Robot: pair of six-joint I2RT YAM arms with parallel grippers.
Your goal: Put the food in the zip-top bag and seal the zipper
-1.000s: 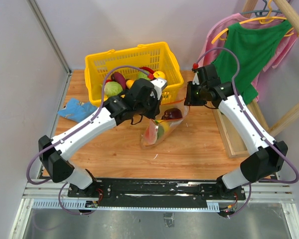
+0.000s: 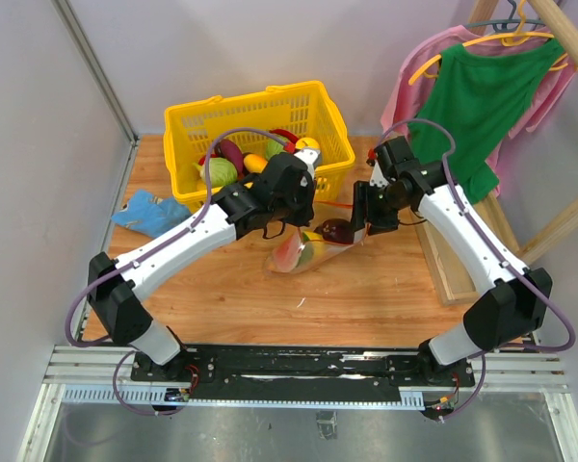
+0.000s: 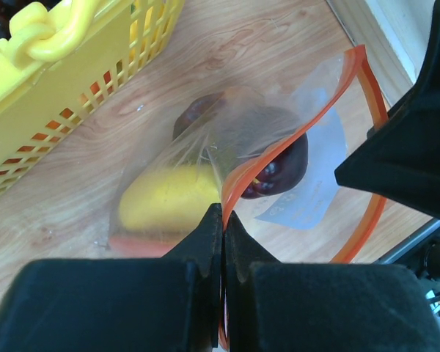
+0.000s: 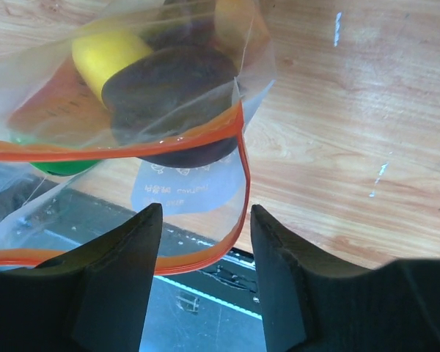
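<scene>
The clear zip top bag with orange edges lies on the table, its mouth gaping toward the right. Inside it are a dark eggplant-like item, a yellow item and other food partly hidden by the film. My left gripper is shut on the orange rim at one side of the mouth. At the mouth's opposite corner my right gripper stands open, with the bag's corner edge passing between its fingers, not clamped.
Behind the bag stands a yellow basket of more food, close to the left arm. A blue cloth-like item lies at left. Clothes on a wooden rack occupy the right. Table in front is clear.
The right gripper has come forward, down in the top view, onto the bag's right corner. The bag has turned slightly, its closed end shifting left. The left gripper keeps its hold on the rim.
</scene>
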